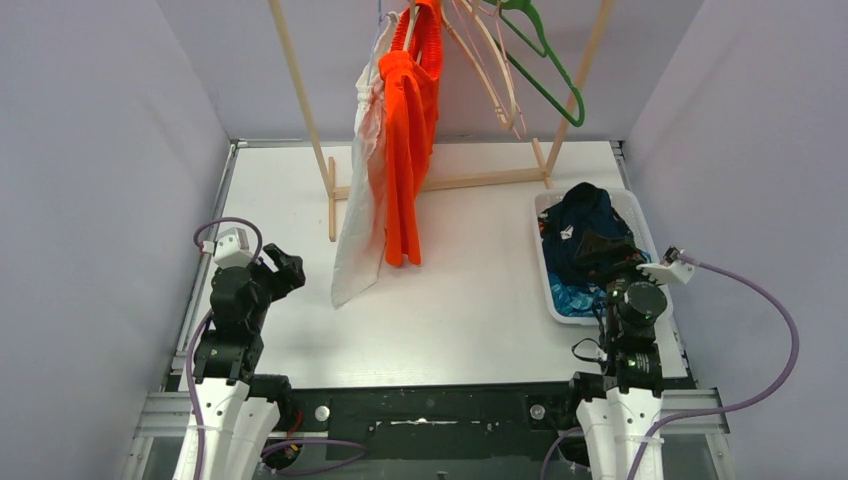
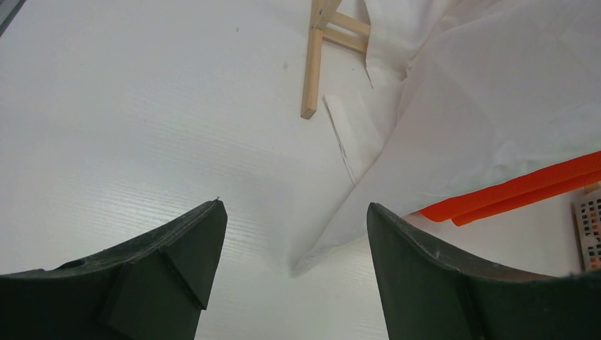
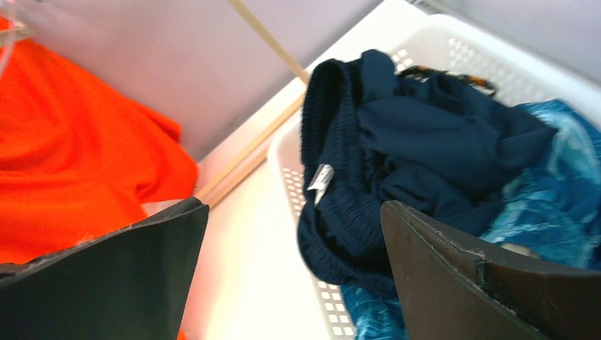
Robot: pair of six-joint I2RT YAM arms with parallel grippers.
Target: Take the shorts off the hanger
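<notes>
Orange clothing hangs on a hanger from the wooden rack, beside a long white garment. Whether either is shorts I cannot tell. In the left wrist view the white cloth fills the upper right, with orange fabric below it. My left gripper waits at the table's left, its fingers apart with nothing between them, away from the clothes. My right gripper is open over the front part of the basket; navy cloth lies beneath its fingers.
A white basket holds navy and blue cloth at the right. The wooden rack stands at the back, with empty wooden, pink and green hangers. The middle front of the table is clear.
</notes>
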